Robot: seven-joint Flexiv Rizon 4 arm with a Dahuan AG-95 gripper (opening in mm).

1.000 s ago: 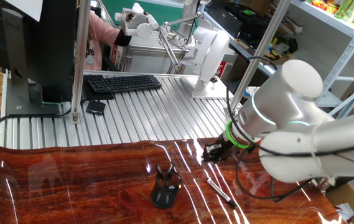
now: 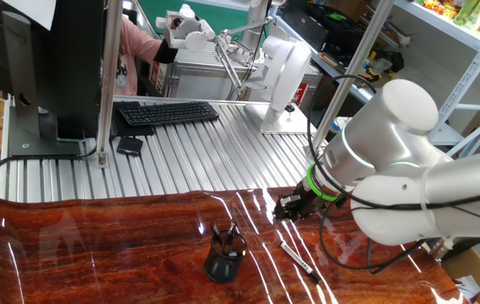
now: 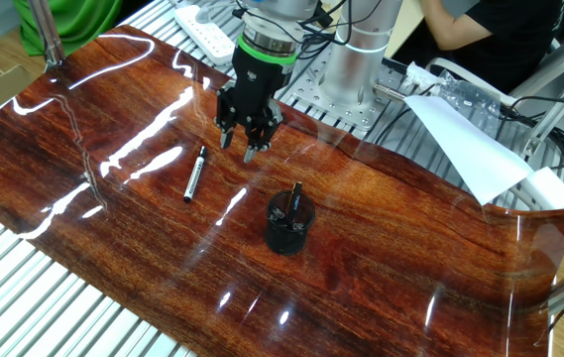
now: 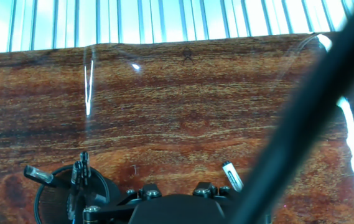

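On the wood-patterned mat lies a white marker with black ends [image 3: 195, 176], clear of everything around it. A black pen cup [image 3: 287, 236] stands upright a short way from it, with a few dark pens [image 2: 233, 230] poking out. My gripper [image 3: 237, 149] hangs above the mat, its two fingers apart and nothing between them. It is higher than the marker and the cup and touches neither. In the wrist view the cup [image 4: 42, 198] shows at the lower left and the marker [image 4: 232, 176] at the lower right, partly hidden.
A glossy brown mat [image 3: 391, 268] covers the table, mostly bare. In exterior view 1, a keyboard [image 2: 168, 113], a monitor and a white fan [image 2: 286, 76] stand behind it. A white power strip [image 3: 205, 36] and a white sheet [image 3: 470, 149] lie at the far side.
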